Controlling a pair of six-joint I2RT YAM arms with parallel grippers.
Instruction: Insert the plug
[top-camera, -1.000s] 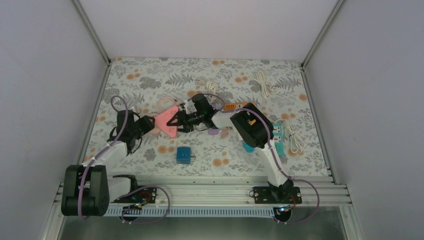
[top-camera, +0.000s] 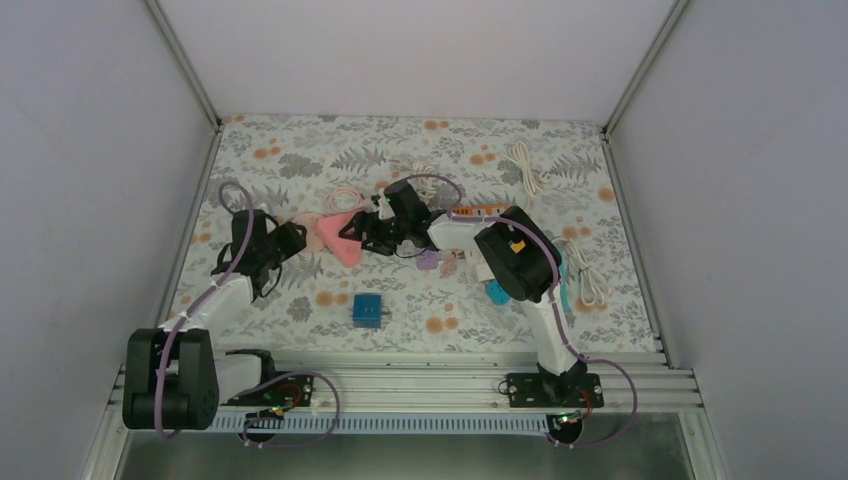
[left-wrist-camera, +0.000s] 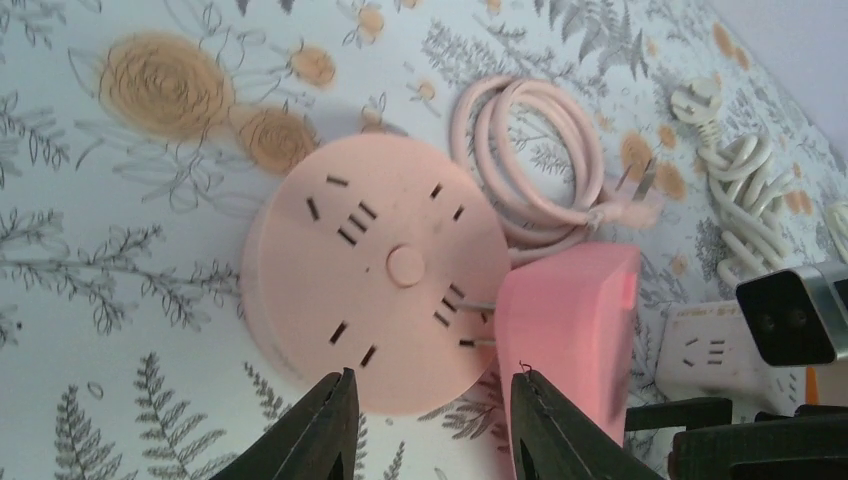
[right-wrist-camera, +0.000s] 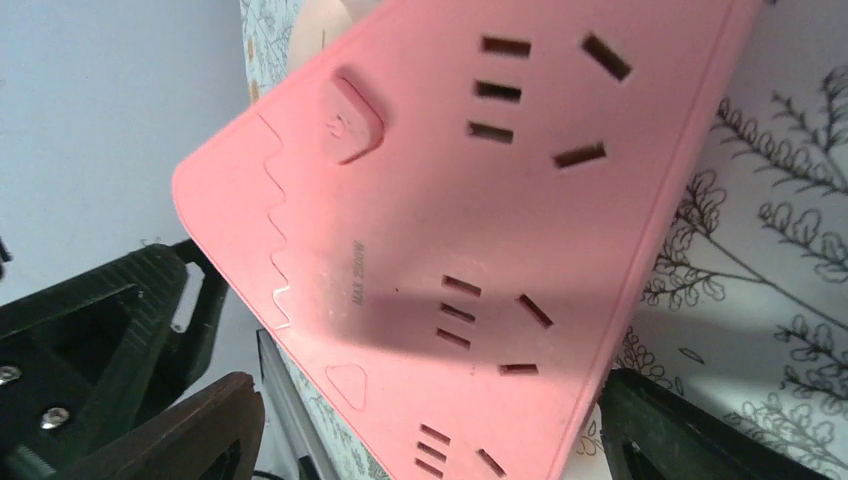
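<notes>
A triangular pink multi-socket plug (right-wrist-camera: 400, 220) is tilted beside my right gripper (top-camera: 355, 232), which is open around it, its two fingers low at either side in the right wrist view. In the left wrist view the pink plug (left-wrist-camera: 565, 330) shows side-on, its metal prongs pointing toward a round pale-pink socket block (left-wrist-camera: 350, 290) lying on the table. My left gripper is over the table just short of that block, fingers apart with nothing between them. Whether the prongs touch the block cannot be told.
A coiled pink cable (top-camera: 345, 196) and white cables (top-camera: 528, 165) lie behind. A blue box (top-camera: 367, 310) sits at the front. Other socket blocks (top-camera: 470, 210) crowd the centre-right. The front left is clear.
My right gripper and the pink plug have shifted slightly to the right and back. My left gripper moved slightly away from the front edge.
</notes>
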